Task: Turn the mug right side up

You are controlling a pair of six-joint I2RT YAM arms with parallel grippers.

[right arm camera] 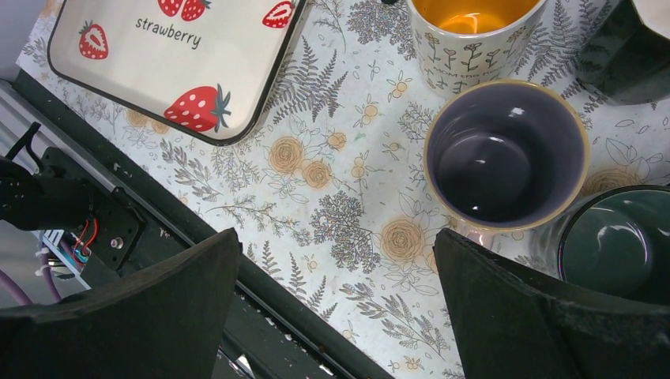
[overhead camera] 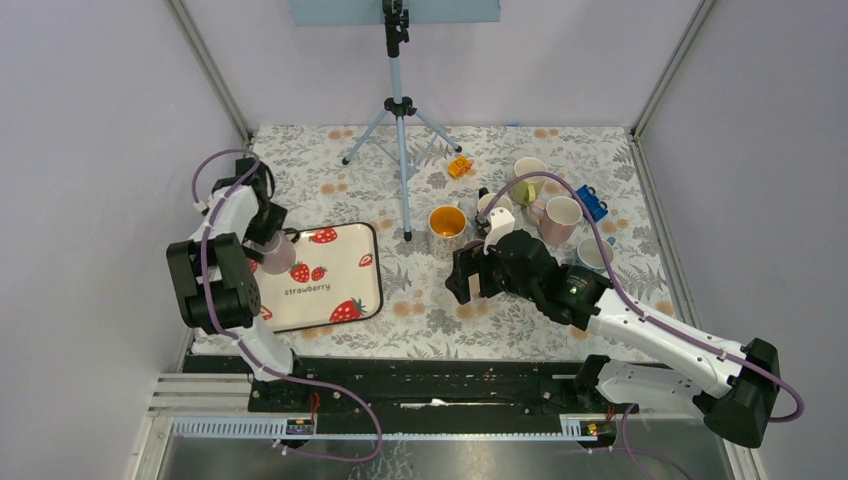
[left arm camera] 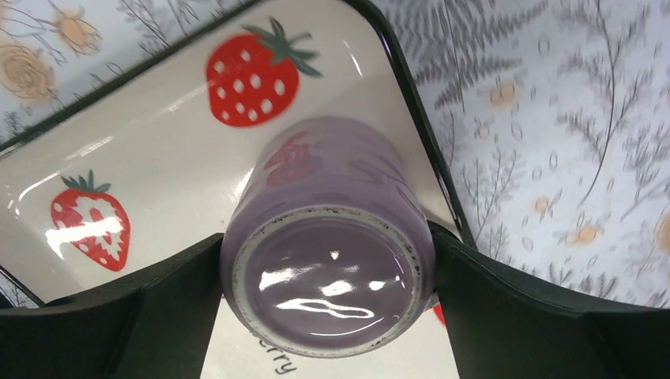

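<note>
A pale purple mug (overhead camera: 276, 254) lies on the strawberry tray (overhead camera: 322, 286). In the left wrist view the mug (left arm camera: 328, 276) shows its glossy bottom toward the camera, its body stretching away along the tray. My left gripper (overhead camera: 265, 230) is open around it, with fingertips at both sides of the base; whether they touch is unclear. My right gripper (overhead camera: 472, 273) stands open over the table's right half, above a dark-interior mug (right arm camera: 506, 150), with nothing held.
Several upright mugs, including an orange-lined one (overhead camera: 447, 228) and a pink one (overhead camera: 560, 221), crowd the right side. Small orange (overhead camera: 459, 167) and blue (overhead camera: 590, 203) items lie behind. A tripod (overhead camera: 401, 150) stands at the back centre.
</note>
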